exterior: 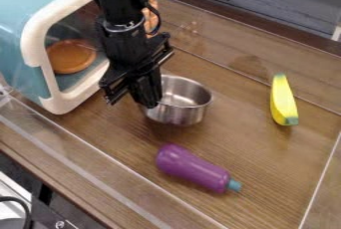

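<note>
My gripper (144,96) hangs at the left rim of a steel pot (182,107), its fingertips low and partly dark against it; it looks shut, and I cannot see anything held between the fingers. The pot stands upright on the wooden table (120,148), in front of the open toy microwave (40,29), which has an orange round item (70,56) inside.
A purple eggplant-like toy (193,168) lies at the front, below the pot. A yellow banana (282,101) lies at the right. Bare table is free between and around them. A wooden wall runs along the back.
</note>
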